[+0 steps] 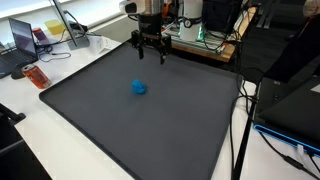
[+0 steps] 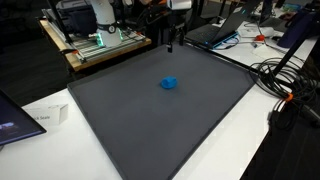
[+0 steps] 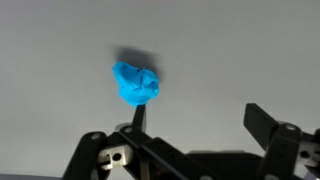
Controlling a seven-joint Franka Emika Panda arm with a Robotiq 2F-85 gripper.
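A crumpled bright blue object, perhaps cloth, lies alone on the dark grey mat. In exterior view 2 the blue thing sits toward the far half of the mat. My gripper hangs over the far edge of the mat, behind and apart from the blue object. Seen from the wrist, the gripper is open, its dark fingers wide apart with only bare mat between them. The blue object shows beyond the left fingertip, left of the gap's middle.
An orange-red can stands off the mat's left corner, near a laptop. Black cables lie beside the mat in exterior view 2. Around the blue object the mat is clear.
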